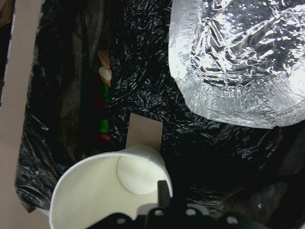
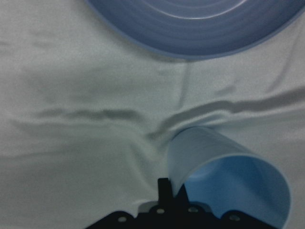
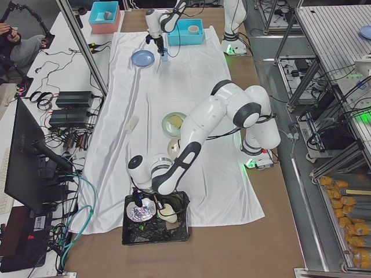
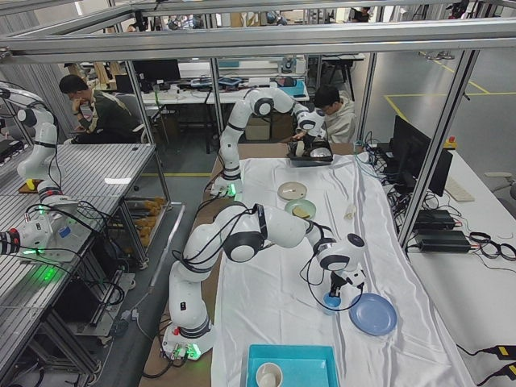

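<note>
My left gripper is shut on the rim of a cream cup (image 1: 90, 186), held over a black plastic-lined tray (image 3: 139, 234) that holds a foil dish (image 1: 238, 62), a cardboard piece (image 1: 143, 124) and small red and green items (image 1: 104, 126). My right gripper is at the rim of a blue cup (image 2: 200, 148) standing upright on the white cloth in the right wrist view, its fingers close together on the wall. A blue plate (image 2: 200, 33) lies beside it.
A green plate (image 4: 303, 210) and a beige plate (image 4: 292, 190) are mid-table. A cyan bin (image 4: 310, 363) with a white cup is at the far end from the black tray. Monitors and cables line one side.
</note>
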